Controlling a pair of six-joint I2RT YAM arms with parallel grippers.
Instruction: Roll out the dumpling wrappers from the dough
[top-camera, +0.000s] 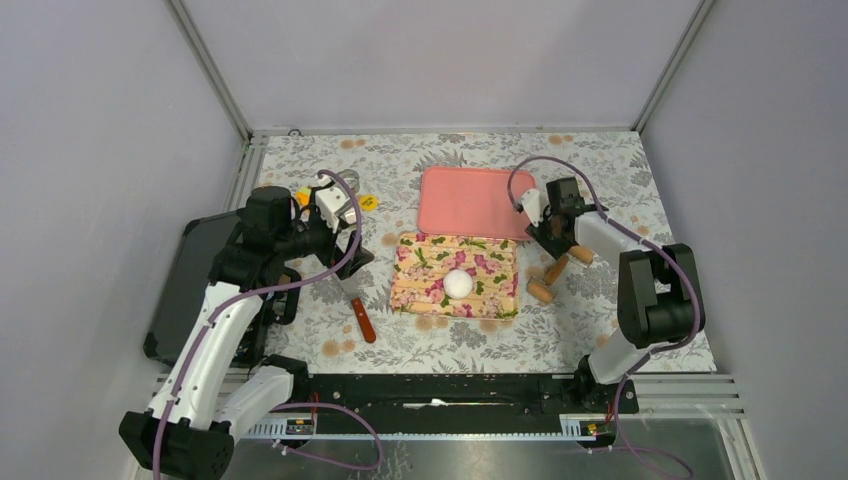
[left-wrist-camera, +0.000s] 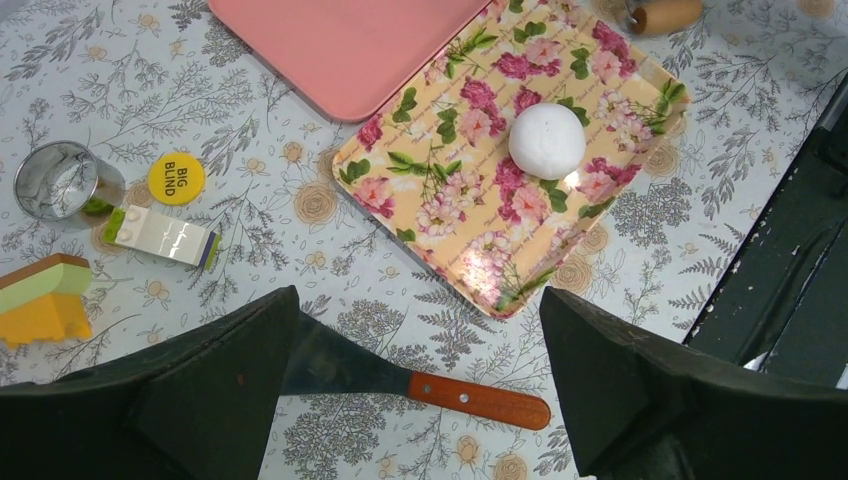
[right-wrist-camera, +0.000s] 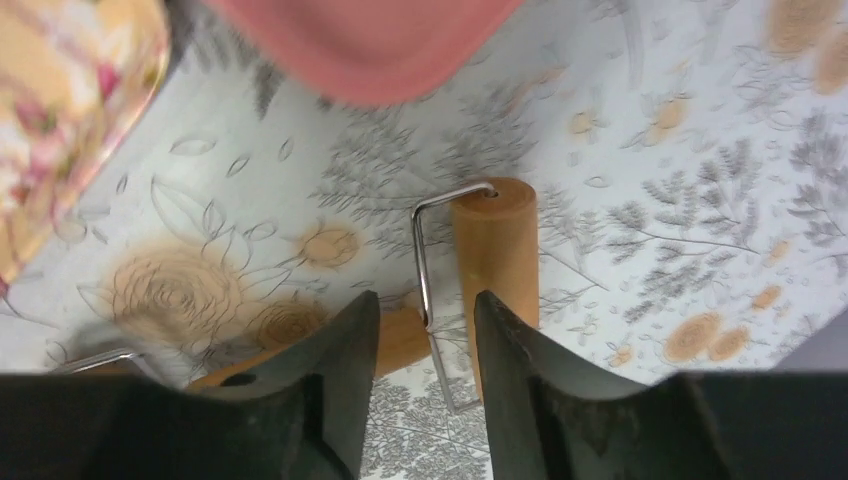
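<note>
A white ball of dough (top-camera: 458, 284) rests on the floral board (top-camera: 420, 300), right of its middle in the left wrist view. To the board's right lies a double-ended rolling tool with a wooden handle (top-camera: 557, 268), one roller (top-camera: 540, 291) near the front and another roller (right-wrist-camera: 505, 250) at its far end. My right gripper is over that tool, its fingers parted, with the wire frame and handle end showing in the gap; contact cannot be told. On the left side, my left gripper hangs open and empty above the scraper (left-wrist-camera: 480, 398).
A pink tray (top-camera: 475, 200) lies behind the board. At the back left are a shiny metal cup (left-wrist-camera: 68, 183), a yellow disc (left-wrist-camera: 176, 178) and toy-like blocks (left-wrist-camera: 165, 236). The cloth in front of the board is clear.
</note>
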